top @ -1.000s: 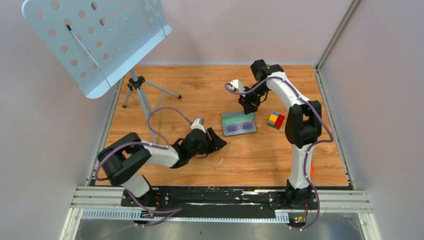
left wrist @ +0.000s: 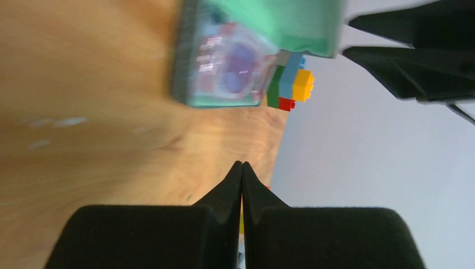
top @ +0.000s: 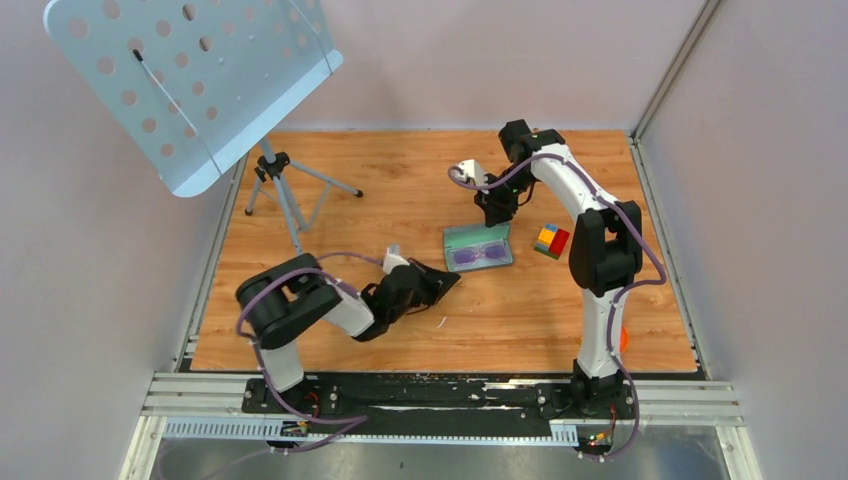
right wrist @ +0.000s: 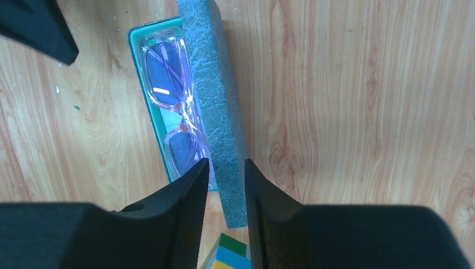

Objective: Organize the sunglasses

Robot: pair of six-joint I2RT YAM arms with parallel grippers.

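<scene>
The glasses case (top: 480, 262) stands open on the table, its green-lined lid (top: 476, 236) raised at the back. Clear-framed sunglasses with purple lenses (right wrist: 168, 75) lie inside the case in the right wrist view. My right gripper is part open, its fingers on either side of the lid's blue-grey edge (right wrist: 215, 101); whether they touch it I cannot tell. Just off the case's front left corner, my left gripper (top: 457, 277) is shut, with nothing seen between its fingertips. The left wrist view is blurred.
A block of coloured bricks (top: 551, 241) sits right of the case. The tripod stand (top: 285, 190) fills the back left. Something orange (top: 623, 339) is partly hidden behind the right arm. The front middle of the table is mostly clear, with small white scraps (top: 441, 322).
Over the last second my left gripper has come closer to the case's front left corner, while its elbow swung to the right. The right arm has shifted barely; the case looks still.
</scene>
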